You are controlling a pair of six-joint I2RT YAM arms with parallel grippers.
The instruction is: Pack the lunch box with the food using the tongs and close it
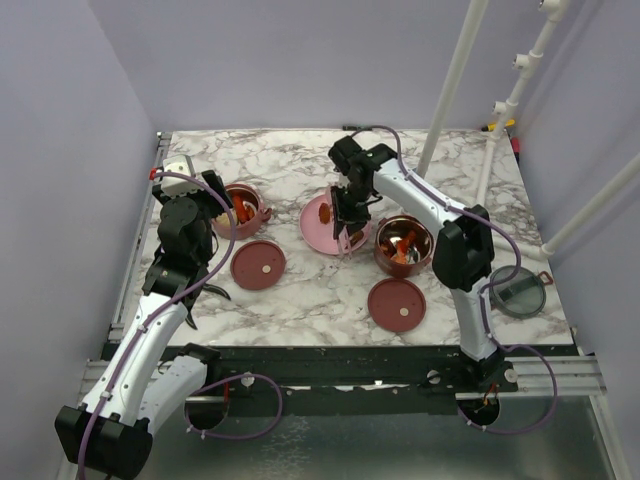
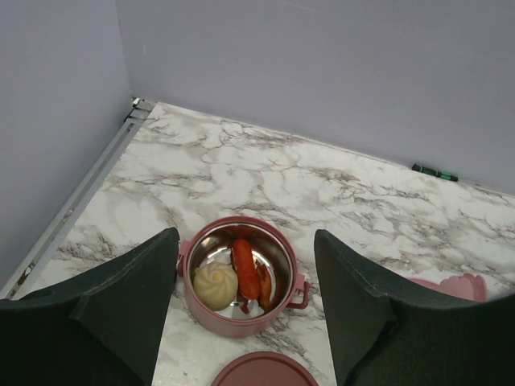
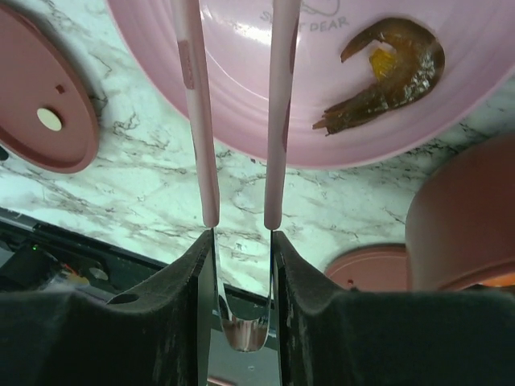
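Observation:
Pink tongs [image 3: 278,112] are pinched by my right gripper, shut on them. Their two arms stand apart over the pink plate [image 3: 185,92]; the tips lie outside the right wrist view. A curled shrimp [image 3: 402,76] rests on that plate, and a brown piece [image 1: 325,213] shows on its left part from above. My left gripper is open and empty, seen near the left pot [image 2: 233,327]. Inside that pot are a pale bun [image 2: 215,285], a red sausage [image 2: 247,269] and a shrimp [image 2: 264,285]. More food sits in the right pot [image 1: 383,262].
Brown-red lids lie in front of the pots: the left lid [image 1: 258,265] and the right lid [image 1: 397,305]. A grey-rimmed glass lid [image 1: 520,292] is at the far right. White pipes [image 1: 455,80] rise behind the right arm. The back middle of the table is mostly clear.

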